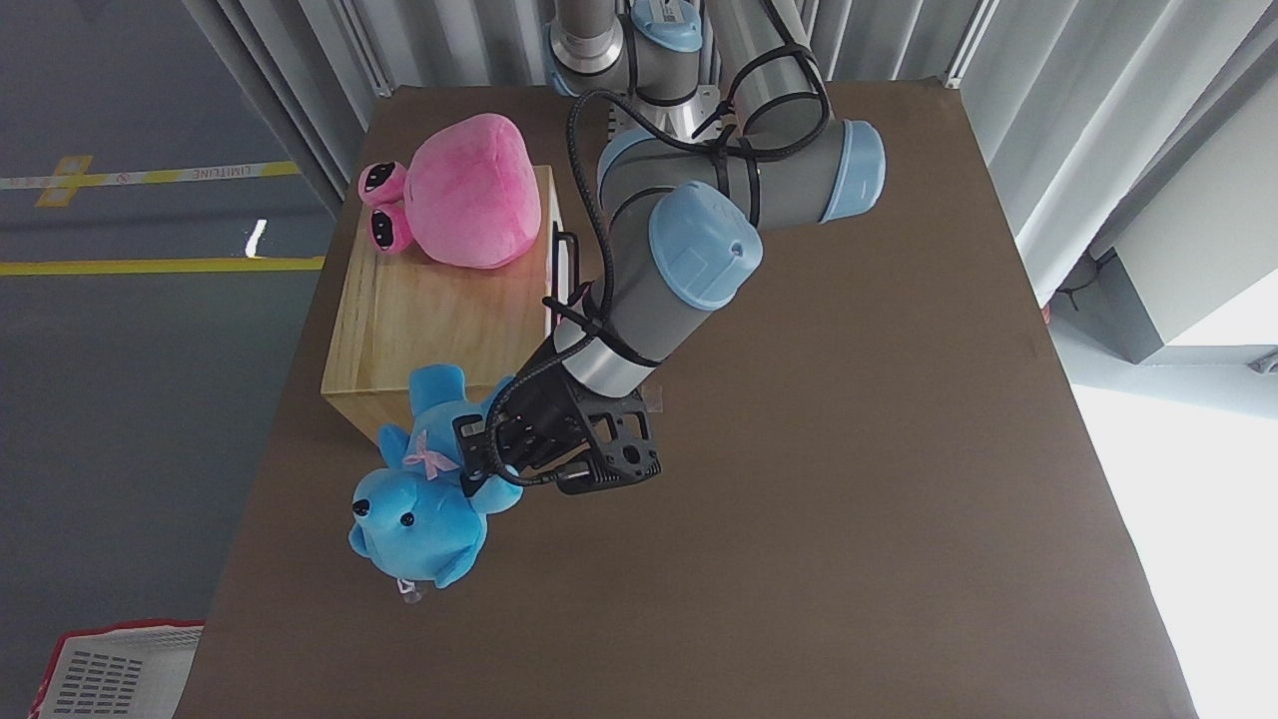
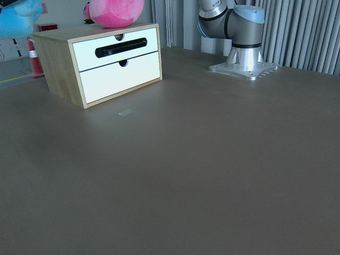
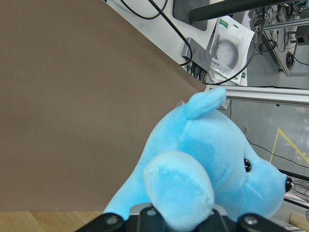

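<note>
A blue plush bear [image 1: 413, 521] with a pink bow is held by my black gripper [image 1: 485, 455], shut on it, over the near left corner of a wooden cabinet [image 1: 419, 330]. A pink plush toy [image 1: 470, 190] rests on the cabinet's back part. In the left view the bear [image 2: 16, 18] is at the top left edge, level with the cabinet top [image 2: 90, 32]. In the wrist view the bear [image 3: 203, 150] fills the lower middle, hiding most of the fingers.
The brown table [image 1: 863, 479] is clear on the right and front. The cabinet's white drawers [image 2: 117, 74] face right. A red-rimmed basket [image 1: 126, 653] is on the floor at the lower left. The robot base [image 2: 244, 66] stands at the back.
</note>
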